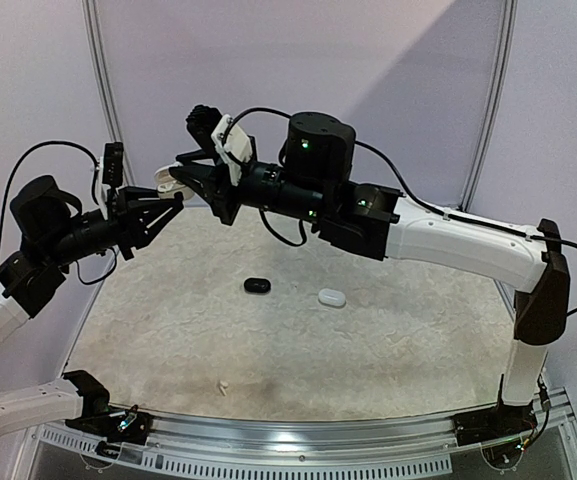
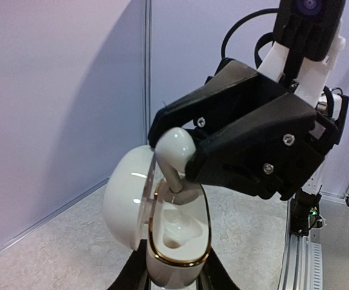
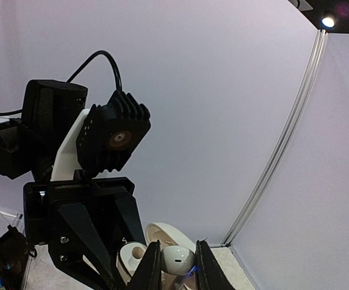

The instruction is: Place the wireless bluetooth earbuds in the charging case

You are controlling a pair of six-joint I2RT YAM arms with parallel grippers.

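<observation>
The white charging case [image 2: 177, 244] is held upright with its lid [image 2: 126, 199] raised, and my left gripper is shut on its lower part. A white earbud [image 2: 175, 148] sits between the fingertips of my right gripper, which touch it on both sides. Its stem points down at the far part of the case; whether it has entered a slot cannot be told. The nearer slot of the case looks empty. Another small white earbud [image 1: 223, 387] lies on the table near the front.
A black case [image 1: 257, 286] and a white closed case [image 1: 332, 298] lie mid-table, away from both arms. The two grippers are close together above the back left of the table, which is otherwise mostly clear.
</observation>
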